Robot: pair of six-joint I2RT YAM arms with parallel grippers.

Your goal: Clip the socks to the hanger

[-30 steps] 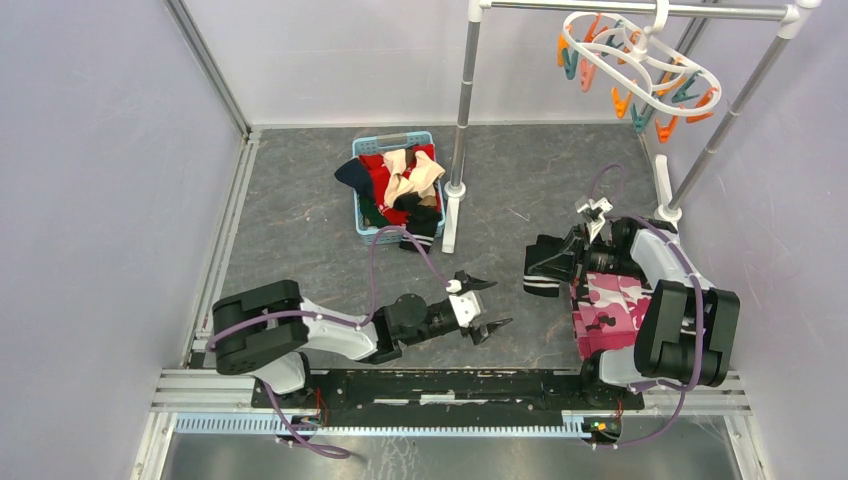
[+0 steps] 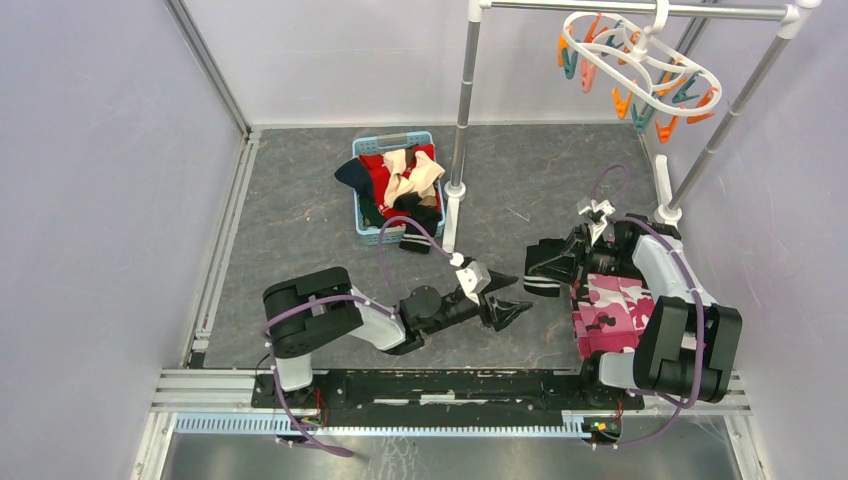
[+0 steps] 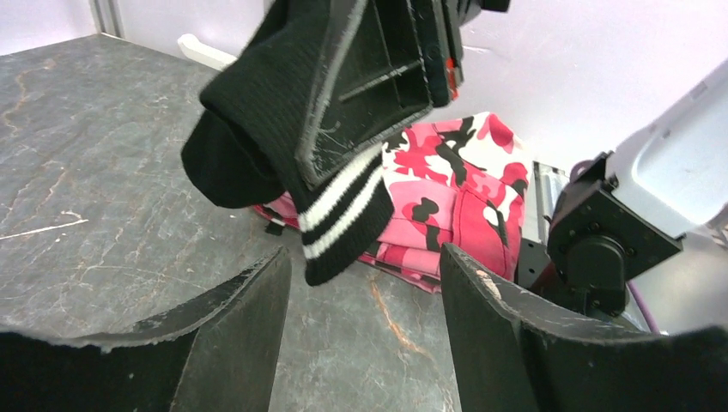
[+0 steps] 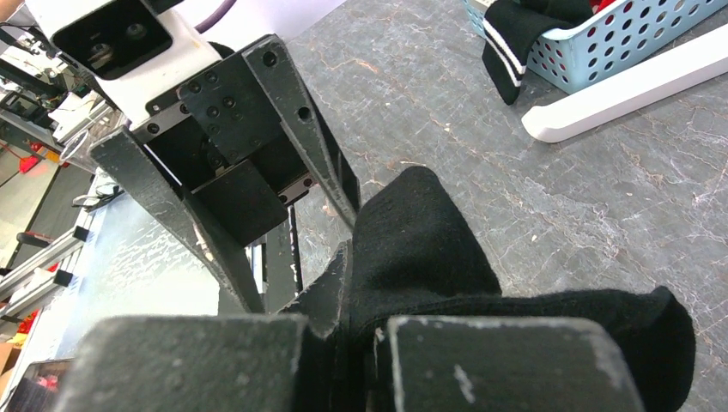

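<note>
A black sock with white stripes [image 2: 542,268] hangs from my right gripper [image 2: 570,268], which is shut on its cloth. In the right wrist view the black cloth [image 4: 421,240] runs up from between the shut fingers. From the left wrist view, the striped cuff [image 3: 348,215] dangles ahead of my left gripper, whose fingers stand apart with nothing between them. In the top view the left gripper [image 2: 512,300] is just left of the sock, not touching it. Overhead at the back right is the white hanger [image 2: 645,60] with several coloured clips.
A blue basket [image 2: 368,236] of clothes stands at the back, another striped black sock [image 2: 415,241] draped over its front. Folded pink camouflage cloth [image 2: 610,315] lies under the right arm. The rack's pole [image 2: 465,100] rises between basket and hanger. Floor at the left is clear.
My left gripper has moved right toward the hanging sock, and its fingers have come somewhat closer together. The right arm and its sock have stayed almost still.
</note>
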